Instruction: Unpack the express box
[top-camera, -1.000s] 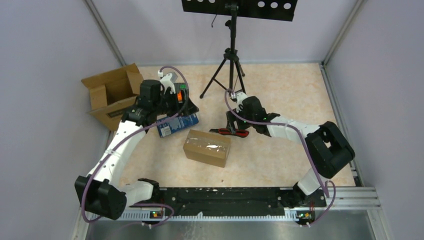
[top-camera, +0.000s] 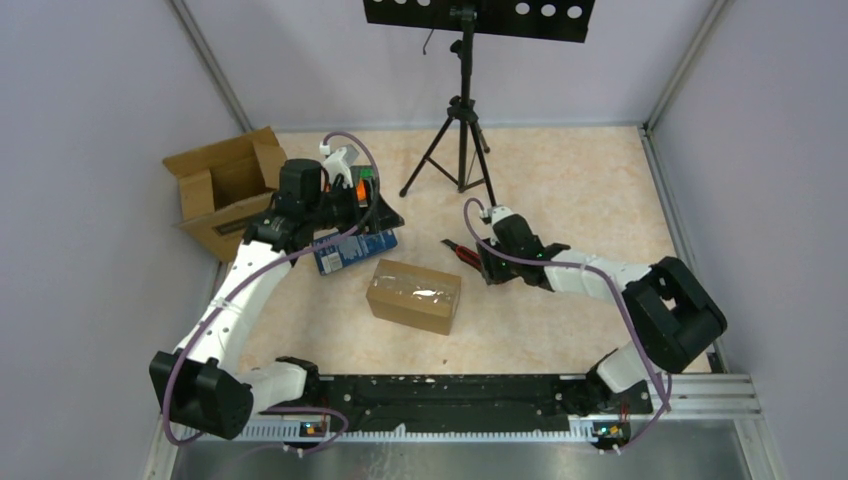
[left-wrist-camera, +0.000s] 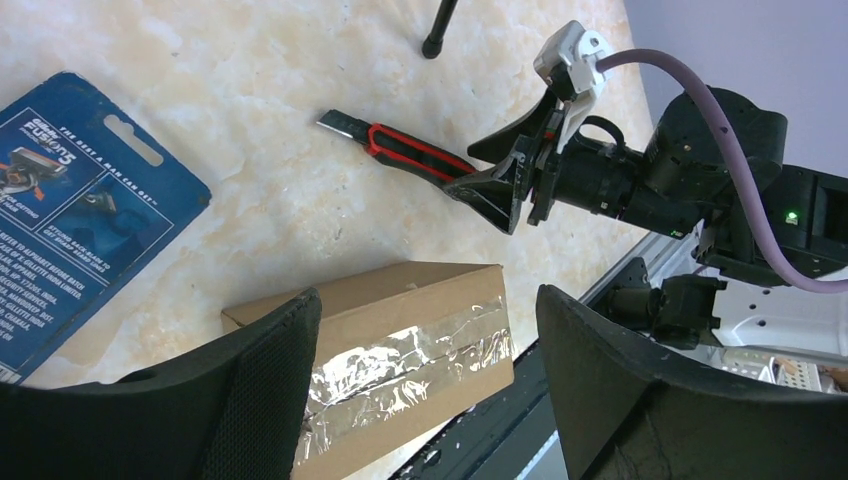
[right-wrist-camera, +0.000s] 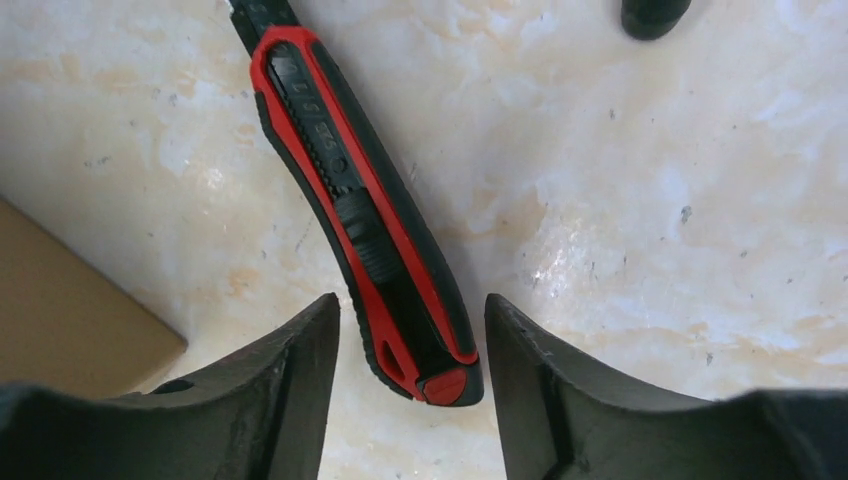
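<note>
The taped cardboard box (top-camera: 413, 297) lies closed on the table, clear tape along its top. A red and black utility knife (right-wrist-camera: 375, 235) lies just right of it, blade exposed and pointing to the upper left in the top view. My right gripper is over the knife's handle end, its fingers on either side with gaps showing, so it is open. In the left wrist view the knife (left-wrist-camera: 415, 155) reaches to the right gripper's fingertips. My left gripper (top-camera: 388, 220) hangs open behind the box, over the blue package, nothing between its fingers.
A blue razor package (top-camera: 355, 252) lies under the left arm. An open, larger carton (top-camera: 230, 185) sits at the far left. The black stand's legs (top-camera: 462, 145) rise behind the knife. Table space to the right is clear.
The knife has turned from roughly level to slanting, its handle end swung toward the front and right. My right gripper has moved right and forward with that end. Left arm and box are nearly still.
</note>
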